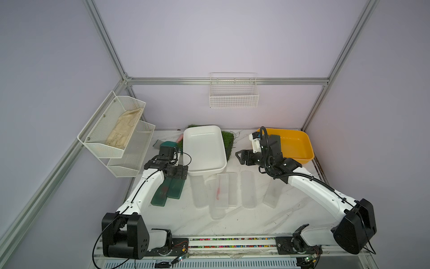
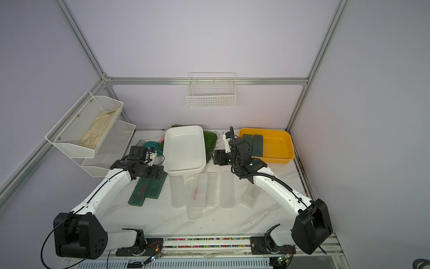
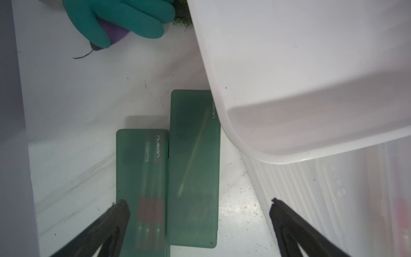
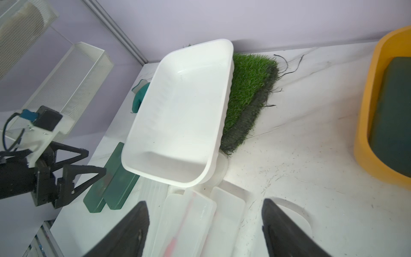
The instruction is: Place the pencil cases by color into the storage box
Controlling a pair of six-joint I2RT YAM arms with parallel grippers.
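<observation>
Two green pencil cases (image 3: 193, 167) (image 3: 140, 184) lie left of the white box (image 1: 203, 148), under my open left gripper, with nothing between its fingers. Several clear, frosted cases lie in front of the white box, among them one with a pink streak (image 2: 200, 188). Two green cases (image 2: 257, 145) sit in the yellow box (image 2: 277, 148) at back right. My right gripper hangs open between the white and yellow boxes, over the table above the clear cases, holding nothing.
Artificial grass (image 4: 250, 90) and a teal glove (image 3: 124, 19) lie behind and beside the white box. A two-tier wire rack (image 1: 114, 148) hangs on the left wall, close to the left arm. A small wire basket (image 2: 210, 96) is on the back wall.
</observation>
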